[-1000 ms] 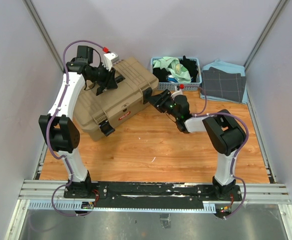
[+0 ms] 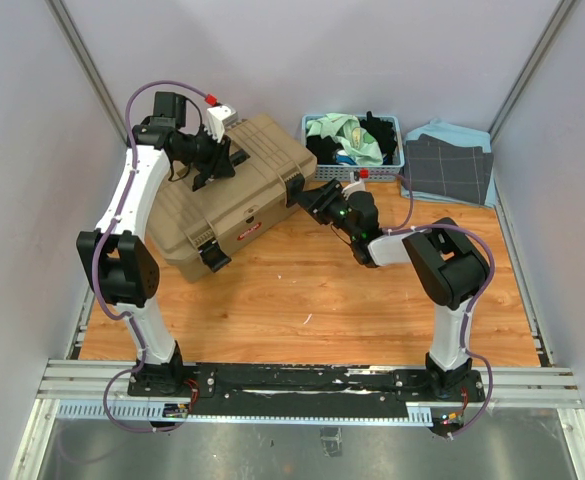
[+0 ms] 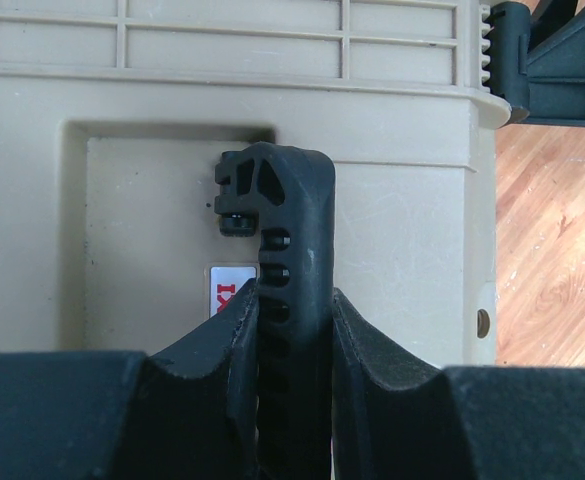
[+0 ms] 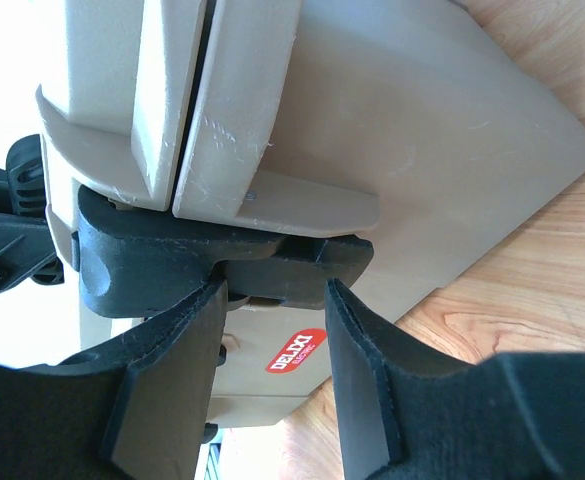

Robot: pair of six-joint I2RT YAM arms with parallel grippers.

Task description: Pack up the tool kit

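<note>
The tan tool case (image 2: 187,215) lies closed and angled on the left of the table. Across its lid runs a black handle (image 3: 297,215), with the fingers of my left gripper on both its sides, part open and not shut on it. At the case's right front, my right gripper is shut on a black latch (image 4: 162,265) beneath the lid seam; the latch's far part is hidden behind the fingers. A second black latch (image 2: 213,255) is on the front left; the top view does not settle whether it is fastened.
Behind the case's right end stands a blue basket (image 2: 352,172) holding green and black cloths. Folded grey and light-blue cloths (image 2: 447,168) lie at the back right. Bare wooden table (image 2: 302,310) stretches in front of the case.
</note>
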